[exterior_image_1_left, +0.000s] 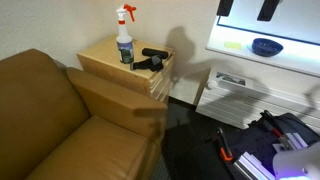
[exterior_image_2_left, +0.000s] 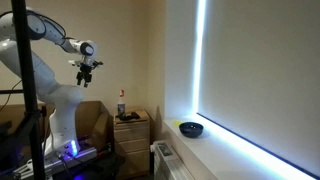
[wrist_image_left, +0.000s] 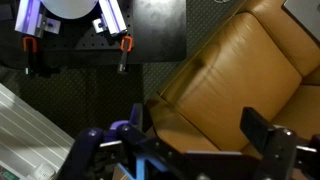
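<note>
My gripper (exterior_image_1_left: 246, 9) shows at the top edge of the first exterior view, its two dark fingers spread wide with nothing between them. In the second exterior view the gripper (exterior_image_2_left: 84, 72) hangs high at the left, well clear of every surface. Seen from the wrist, black fingers (wrist_image_left: 262, 130) stand apart over the dark floor and the brown couch. A white spray bottle with a red trigger (exterior_image_1_left: 125, 45) stands upright on a wooden cabinet (exterior_image_1_left: 99, 52). Beside it lie dark items (exterior_image_1_left: 151, 61). A dark blue bowl (exterior_image_1_left: 267, 47) rests on the window sill (exterior_image_1_left: 230, 40).
The brown couch (exterior_image_1_left: 90, 125) fills the left of the first exterior view. A white radiator (exterior_image_1_left: 235, 98) runs below the sill. The robot's base plate (wrist_image_left: 152, 28) and cables sit on the floor side. Open air surrounds the gripper.
</note>
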